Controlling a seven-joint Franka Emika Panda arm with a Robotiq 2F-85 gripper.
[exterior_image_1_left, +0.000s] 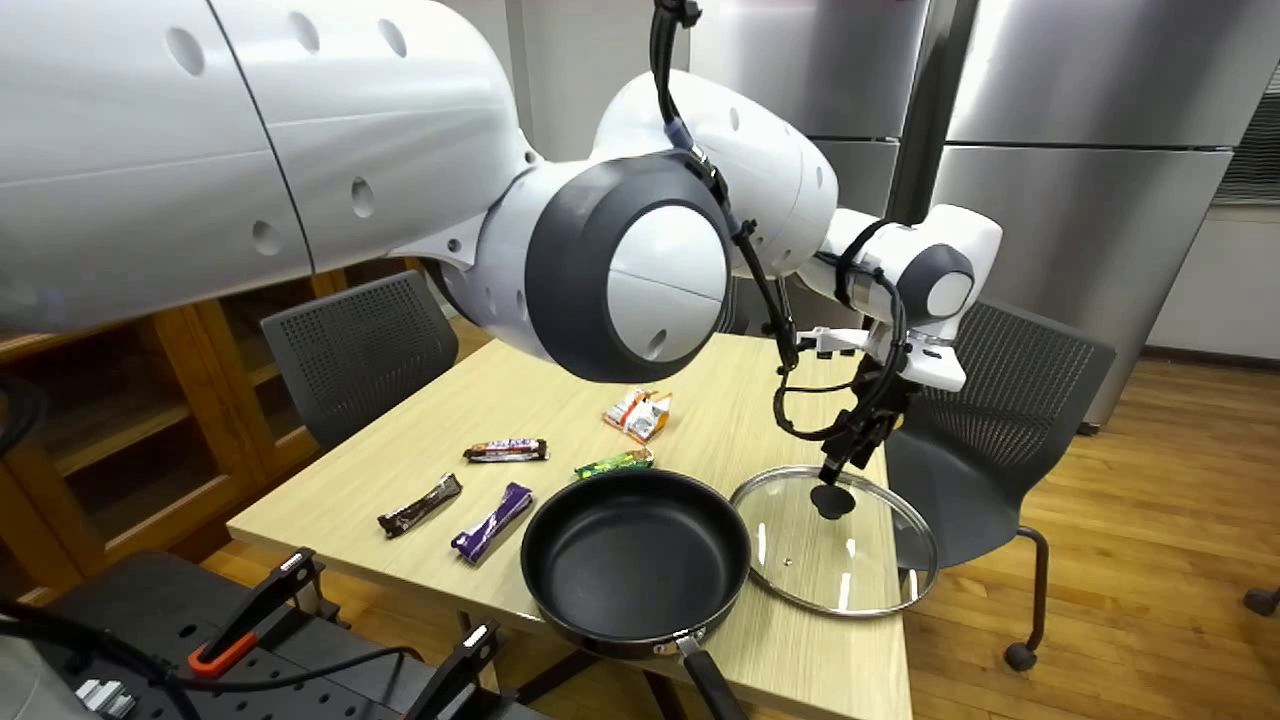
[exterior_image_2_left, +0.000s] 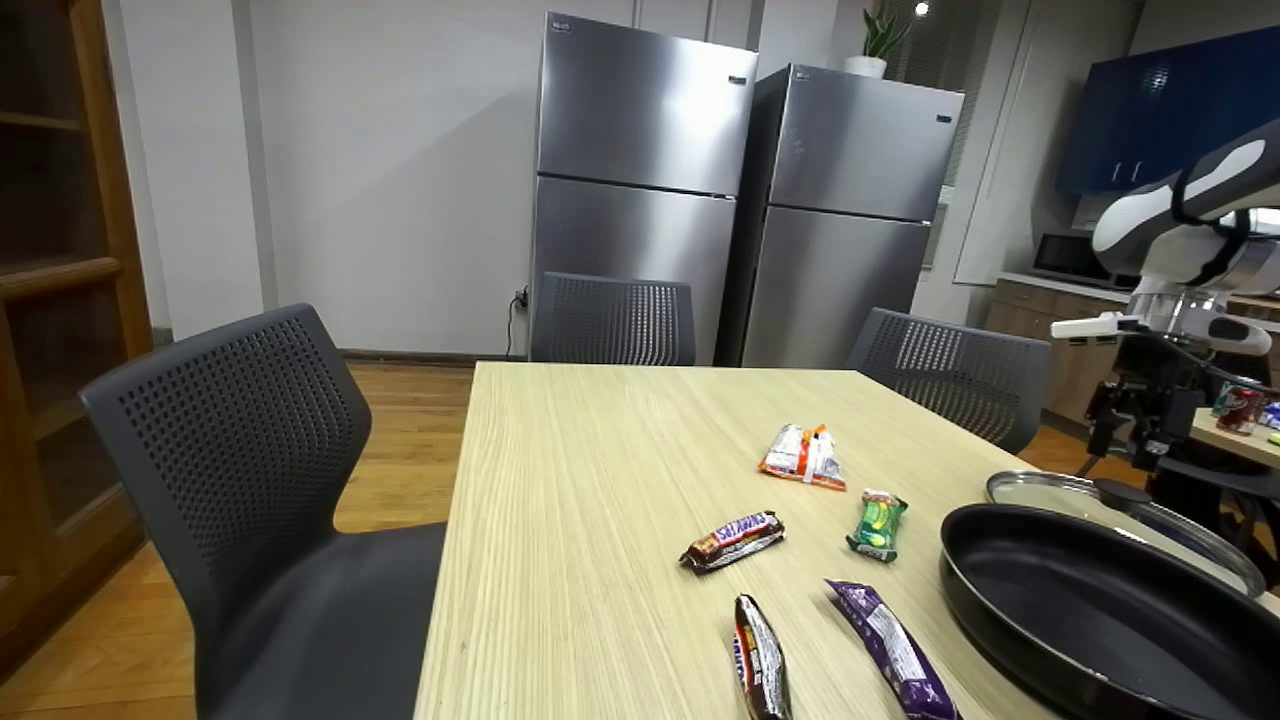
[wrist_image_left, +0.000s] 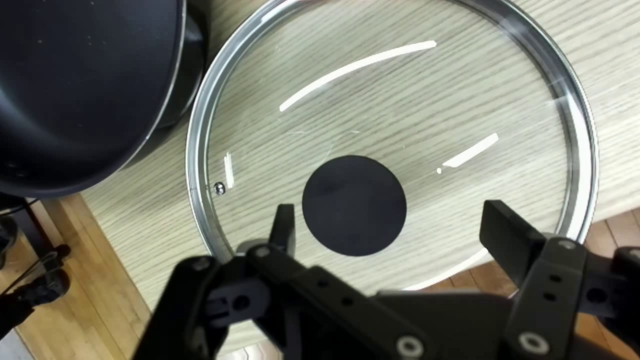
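A round glass lid with a steel rim and a black knob lies on the table, partly past its right edge. Directly beside it stands a black frying pan, empty. My gripper hangs over the lid, close above the knob. From the wrist, the fingers are spread wide and the space between them is empty. The knob appears ahead of the fingertips, nearer the left one. In the second exterior view the gripper is above the lid's far side.
Several wrapped snacks lie left of and behind the pan, among them a purple bar, a green packet and an orange-white bag. Chairs surround the table. The far left of the tabletop is clear.
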